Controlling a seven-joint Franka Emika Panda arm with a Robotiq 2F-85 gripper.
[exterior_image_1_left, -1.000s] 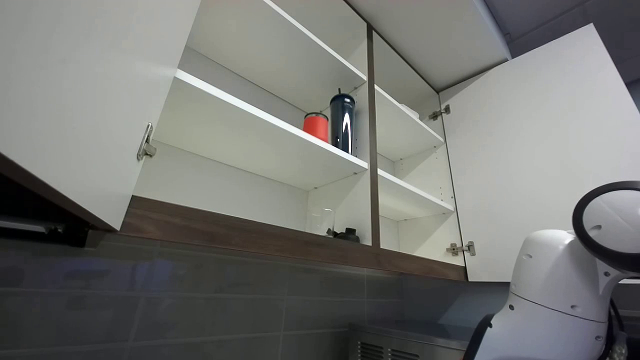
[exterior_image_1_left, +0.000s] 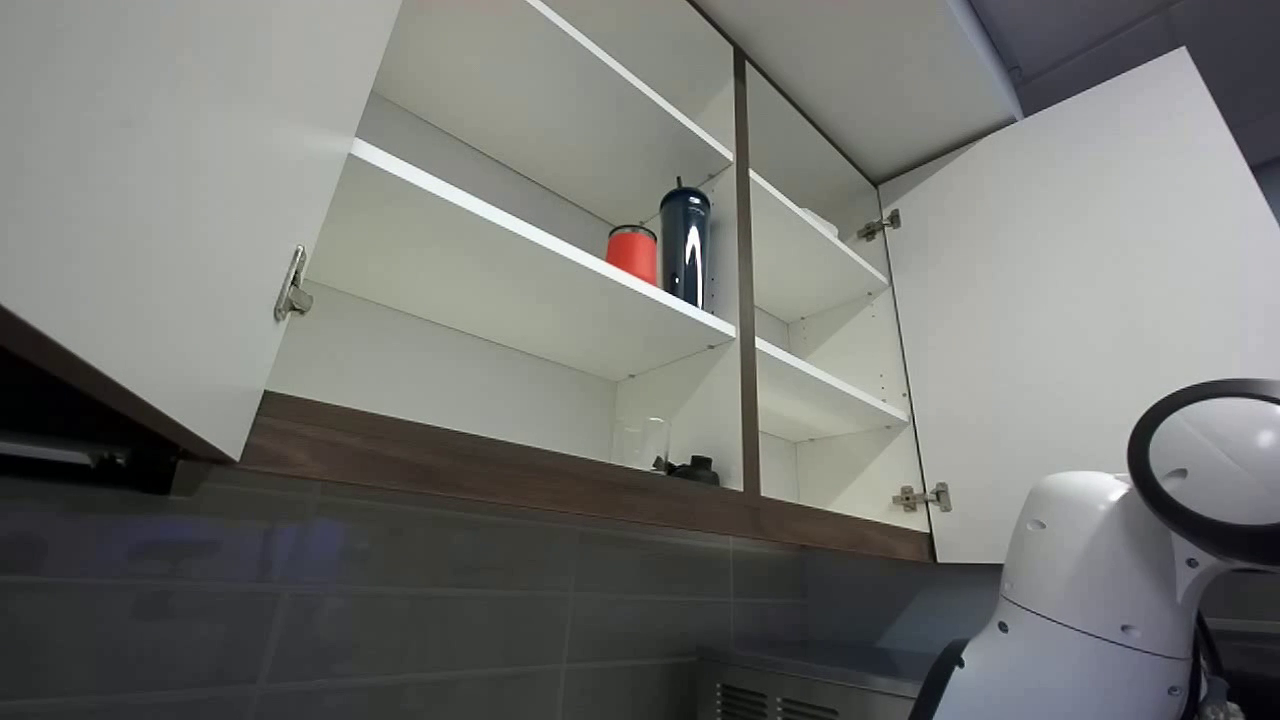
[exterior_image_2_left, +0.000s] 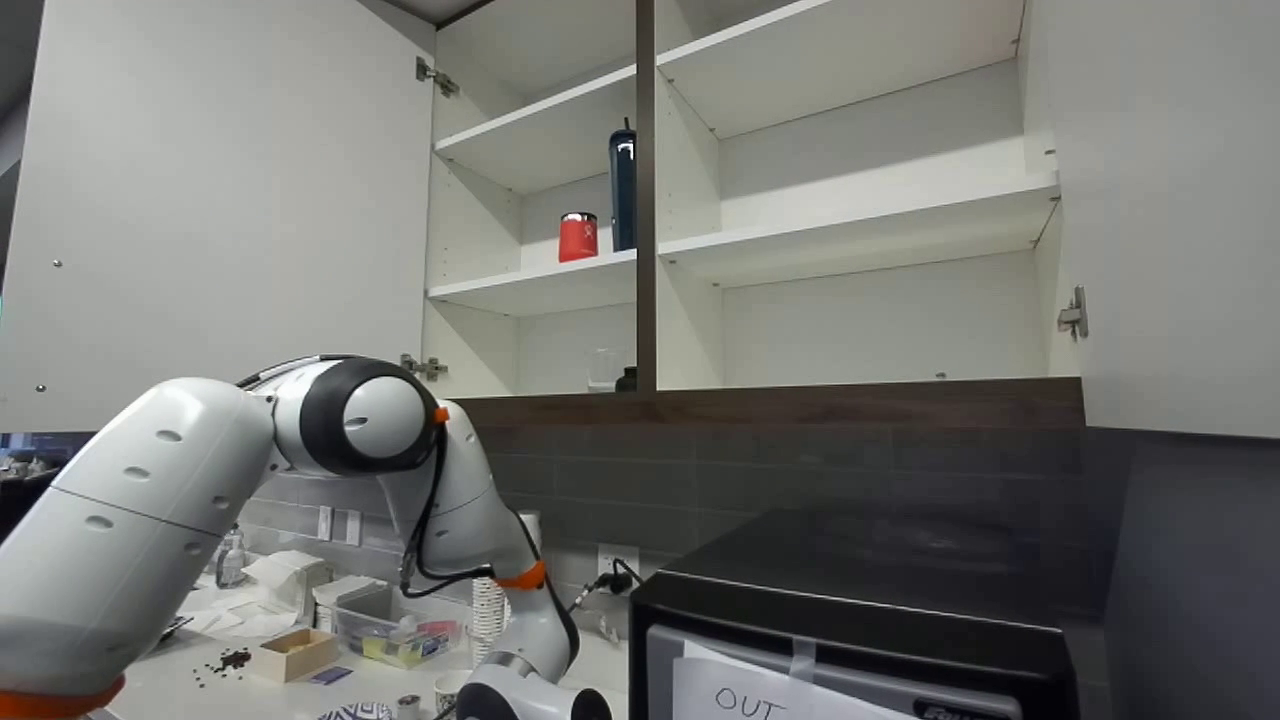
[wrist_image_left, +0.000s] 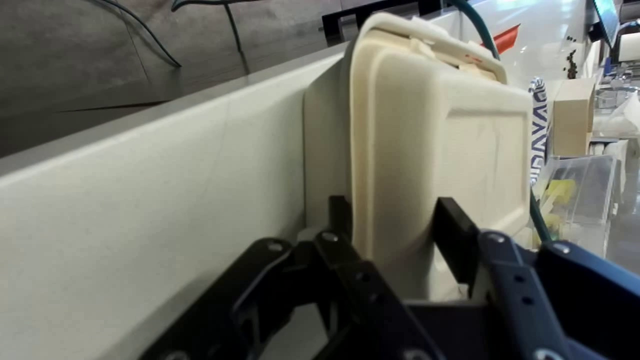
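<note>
In the wrist view, a cream-coloured lidded container (wrist_image_left: 396, 156) is tipped on its side, its flat panelled face turned right. My gripper is shut on it, one dark finger on either side of its narrow part. Beneath and left of the container is a pale countertop (wrist_image_left: 150, 210); whether the container rests on it or is raised, I cannot tell. Exterior view 2 shows my arm reaching down beside the microwave (exterior_image_2_left: 864, 576), with the fingers out of frame. Only the upper arm (exterior_image_1_left: 1092, 552) appears in exterior view 1.
Both cabinet doors stand open. A red cup (exterior_image_2_left: 577, 236) and dark tumbler (exterior_image_2_left: 623, 192) stand on the middle shelf. On the counter lie a wooden box (exterior_image_2_left: 294, 654), a clear bin (exterior_image_2_left: 396, 626) and a patterned plate (exterior_image_2_left: 357, 712). A green cable (wrist_image_left: 538, 219) runs behind the container.
In exterior view 1, my arm has shifted left and slightly down. The cabinet and the things on its shelves look the same.
</note>
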